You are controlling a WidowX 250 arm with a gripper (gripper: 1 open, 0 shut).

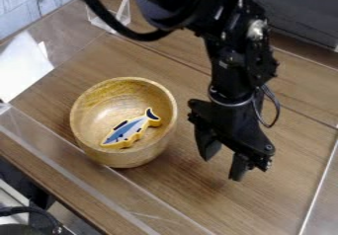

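A wooden bowl (106, 101) sits at left on the table, holding a blue, white and yellow fish-shaped toy (129, 129) on its bottom. My black gripper (222, 162) hangs just right of the bowl, apart from it, low over the bare wood, with its fingers open and nothing between them.
The wooden table (291, 150) is clear to the right. A white sheet (19, 66) lies at the far left, and a clear plastic item stands at the back left. A dark grey wall runs along the back right.
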